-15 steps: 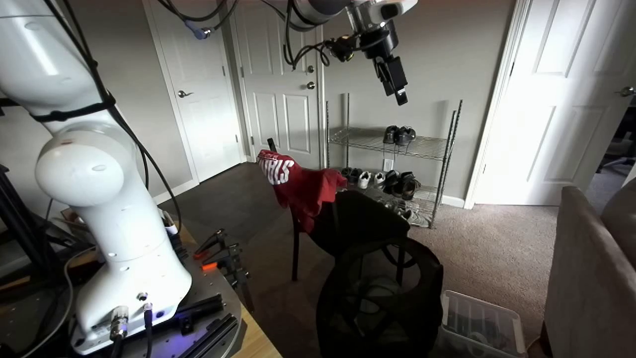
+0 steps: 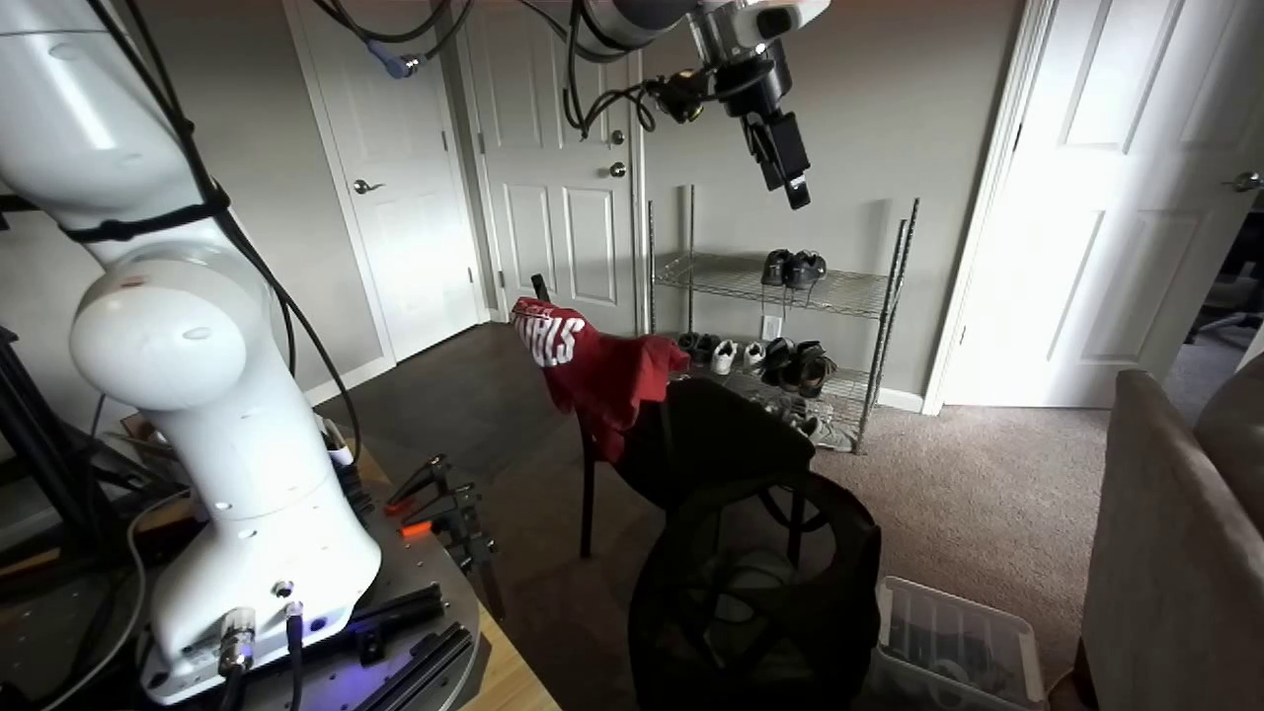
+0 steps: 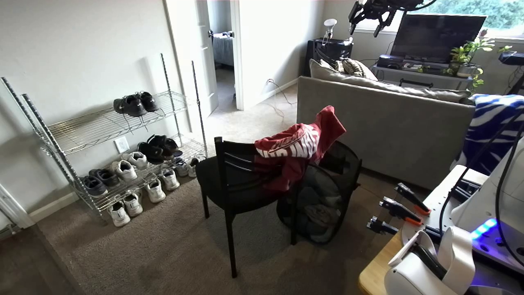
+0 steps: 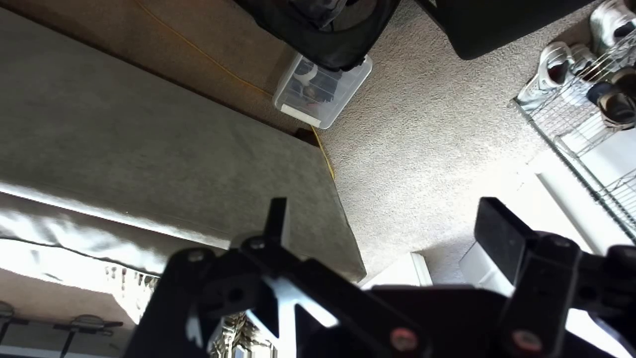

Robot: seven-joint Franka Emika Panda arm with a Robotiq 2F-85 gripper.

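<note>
High in the room, well clear of the chair, my gripper is open, its two fingers wide apart and nothing between them. Exterior view 2 shows the same gripper [image 3: 364, 33] near the top edge, with a gap between its fingertips. A red garment with white lettering [image 2: 610, 361] hangs over the back of a black chair [image 3: 226, 179]. Beside the chair stands a black mesh hamper [image 2: 847, 592], with crumpled cloth [image 3: 321, 216] inside. The garment is out of the wrist view.
A wire shoe rack [image 2: 883, 310] holding several shoes stands by the wall. The grey sofa [image 3: 388, 123] and a clear plastic bin [image 4: 325, 89] are near the hamper. Clamps [image 3: 400, 209] stick out from the table edge. Open carpet [image 4: 417, 137] lies between sofa and rack.
</note>
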